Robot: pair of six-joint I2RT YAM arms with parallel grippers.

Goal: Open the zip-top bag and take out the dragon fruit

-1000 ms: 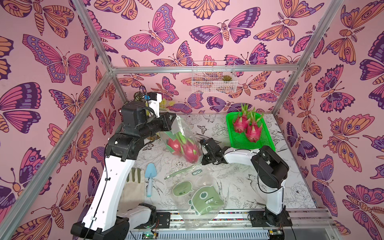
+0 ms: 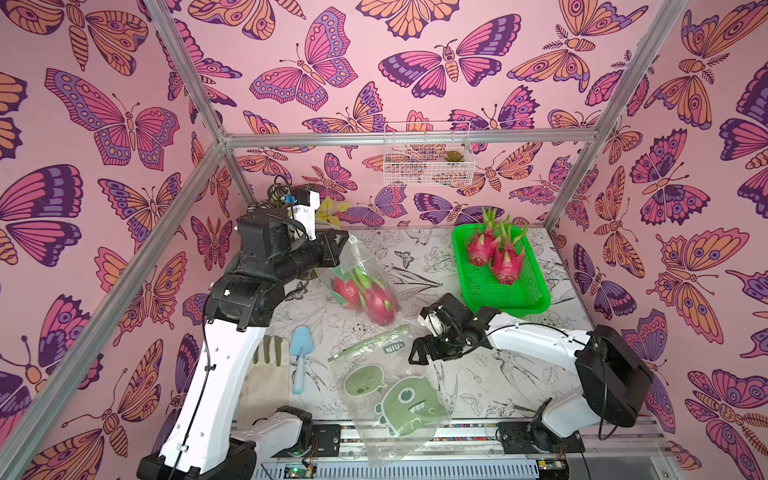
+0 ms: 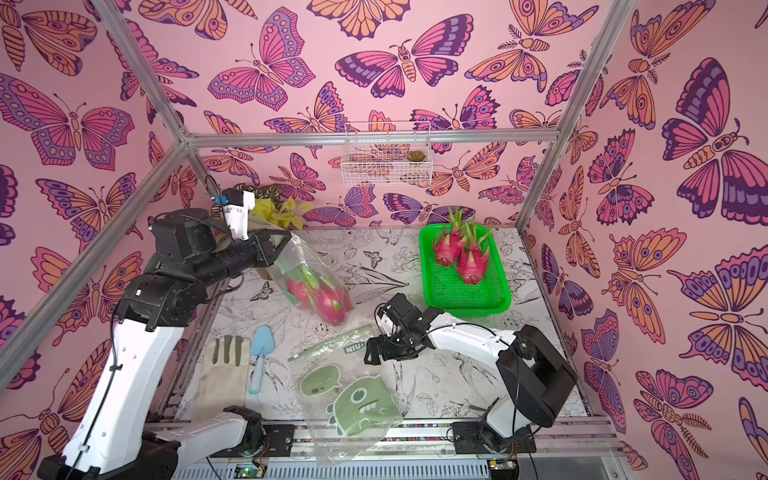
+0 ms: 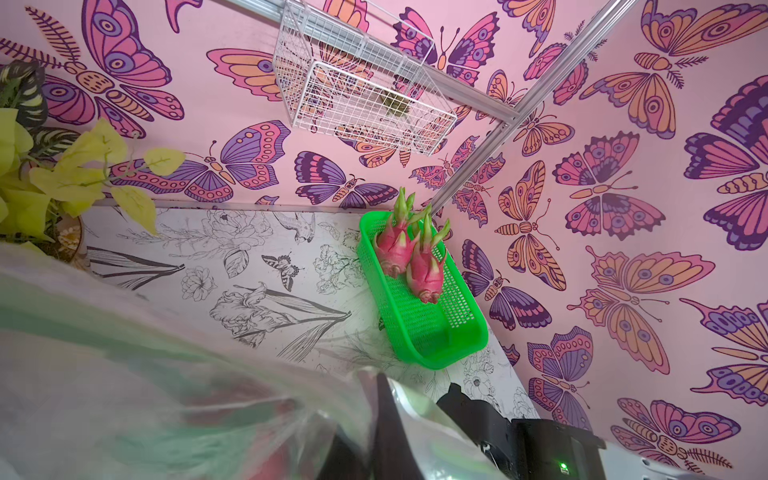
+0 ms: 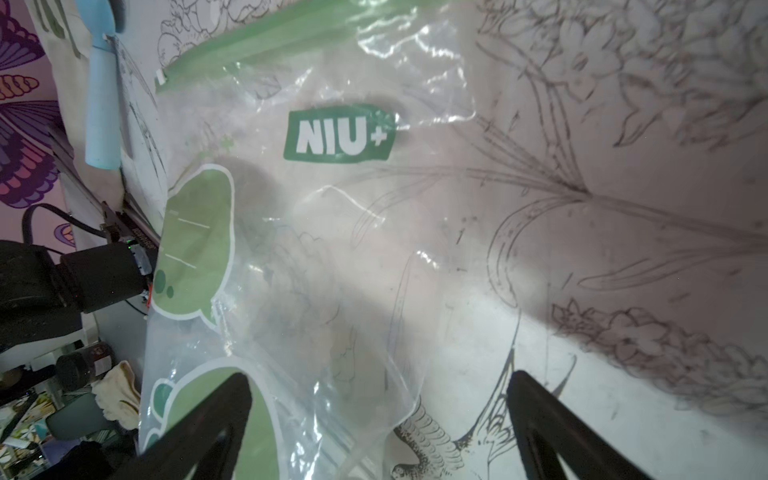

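A clear zip top bag (image 2: 357, 254) with pink dragon fruit (image 2: 379, 302) inside hangs from my left gripper (image 2: 342, 240), which is shut on its upper edge. Through the plastic, at least two fruits show low in the bag. In the left wrist view the bag's blurred plastic (image 4: 160, 368) fills the lower left and partly covers the fingers. My right gripper is open above a second, flat bag (image 5: 340, 212) with a green zip strip and dinosaur print; nothing is clasped between its fingertips. This flat bag reaches over the table's front edge.
A green basket (image 2: 524, 302) at the back right holds two dragon fruits (image 2: 507, 262), with bare room at its front. A blue trowel (image 2: 300, 352) and a glove (image 2: 265, 380) lie front left. Behind the left arm stands a leafy plant (image 3: 280, 212).
My right gripper has drawn away from the hanging bag toward the front, now over the flat bag's upper right. The hanging bag swayed slightly; the left arm has hardly moved.
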